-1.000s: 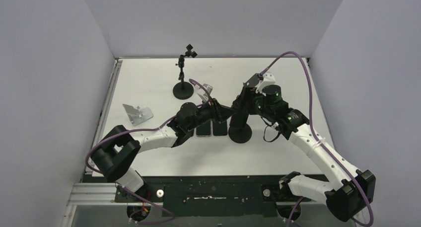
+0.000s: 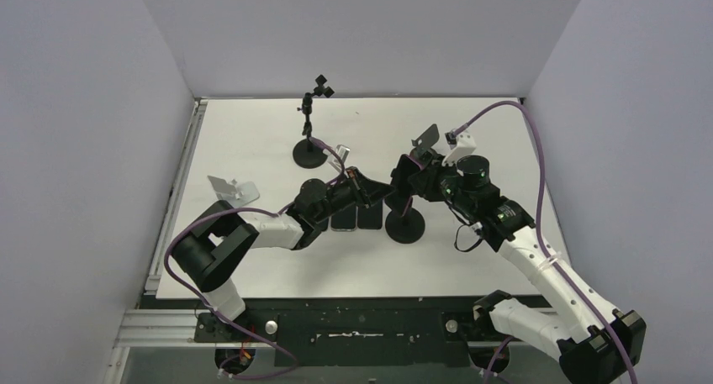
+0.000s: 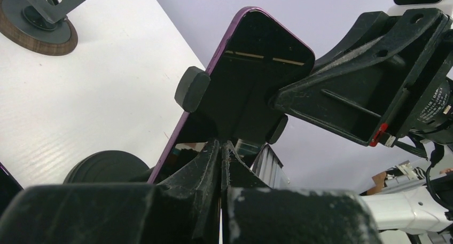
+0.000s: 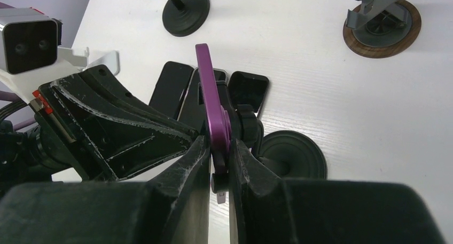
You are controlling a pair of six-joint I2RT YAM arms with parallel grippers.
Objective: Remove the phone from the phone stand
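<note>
The purple-edged phone [image 3: 251, 57] is held upright in the black stand, its dark screen facing the left wrist camera. Clamp pads [image 3: 193, 89] grip both long edges. The stand's round base [image 2: 405, 228] rests on the table. My left gripper is shut, its tips meeting with nothing between them, in front of the phone's screen. My right gripper is shut on the phone across its thickness; in the left wrist view one finger [image 3: 299, 94] lies over the screen and the other passes behind.
Several dark phones lie flat beside the stand, one of them a small phone [image 4: 249, 89]. At the back are a metal holder on a wooden disc [image 4: 382, 28] and a tall black stand [image 2: 308, 153]. A white stand [image 2: 240, 192] is at far left. The front table is clear.
The phone and clamp have turned, so the screen now faces my left gripper. Its fingers closed in front of the phone and missed it. The right fingers have closed onto the phone.
</note>
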